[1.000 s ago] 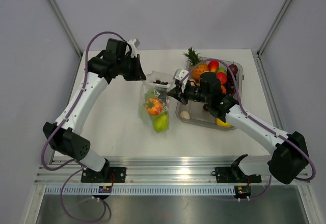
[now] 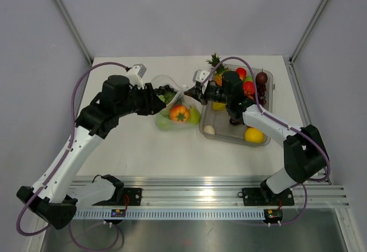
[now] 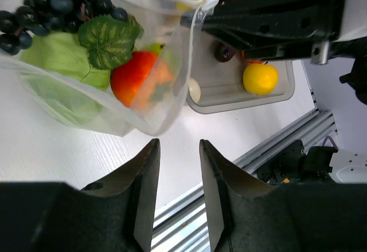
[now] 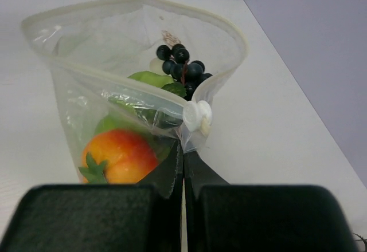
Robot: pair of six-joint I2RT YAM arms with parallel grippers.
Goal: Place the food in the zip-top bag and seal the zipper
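A clear zip top bag (image 2: pixel 163 123) stands with its mouth wide open. Inside it are dark grapes (image 4: pixel 186 71), something light green (image 3: pixel 63 66) and an orange-red tomato-like fruit (image 2: pixel 179 113); a green pear-shaped fruit (image 2: pixel 194 115) shows on its right side. My right gripper is shut on the bag's edge, just below the white zip slider (image 4: pixel 197 115). My left gripper is open, with its fingers apart and nothing between them; the bag's near rim (image 3: pixel 152 129) lies just beyond the fingertips.
Right of the bag, a grey tray (image 2: pixel 229 133) holds a pineapple (image 2: pixel 217 67), a yellow fruit (image 2: pixel 254 135), an egg-like white item (image 2: pixel 209 130) and several other foods. The right arm reaches across this tray. The table in front of the bag is clear.
The left gripper has moved from the bag's upper left edge toward the front. Both the bag and the food in it have shifted, and its mouth is wider. The right gripper moved toward the back.
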